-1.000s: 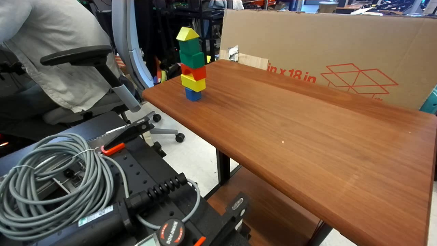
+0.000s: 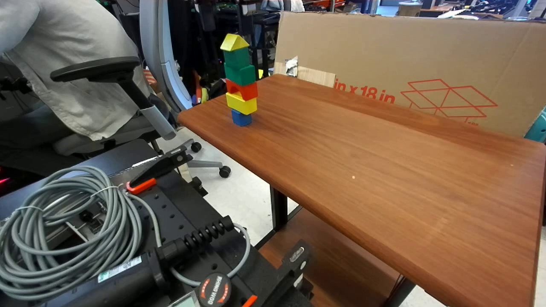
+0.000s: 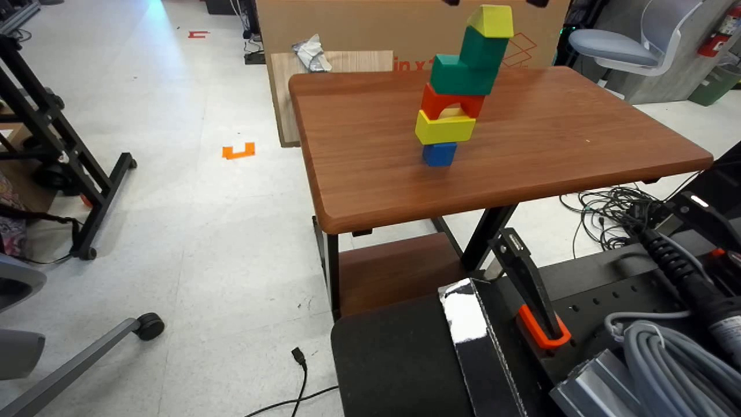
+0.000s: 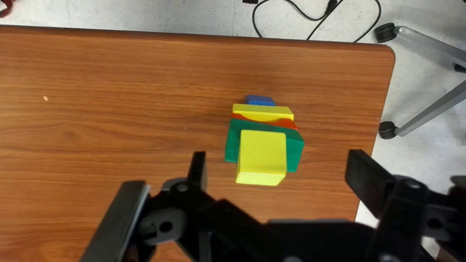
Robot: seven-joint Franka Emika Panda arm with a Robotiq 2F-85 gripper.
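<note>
A tower of blocks stands near one end of the wooden table (image 2: 389, 163). From the bottom it has a blue block (image 3: 439, 154), a yellow block (image 3: 444, 130), a red arched block (image 3: 435, 102), an L-shaped green part (image 3: 462, 75) and a yellow roof-shaped block (image 3: 491, 21) on top. The tower leans a little in exterior view 2. My gripper is open above it, its fingers (image 4: 199, 170) spread to either side of the top yellow block in the wrist view. Nothing is held. Only dark fingertips (image 3: 536, 3) show at the top edge of exterior view 2.
Most of the tabletop is bare. A large cardboard sheet (image 2: 409, 56) stands behind the table. In front is a black cart top (image 3: 389, 354) with clamps and a coiled grey cable (image 2: 76, 240). An office chair (image 2: 97, 69) with a seated person is near the tower's end.
Dark gripper parts now show at the top of exterior view 1, above the tower, where none were visible a second ago. The tower has not moved.
</note>
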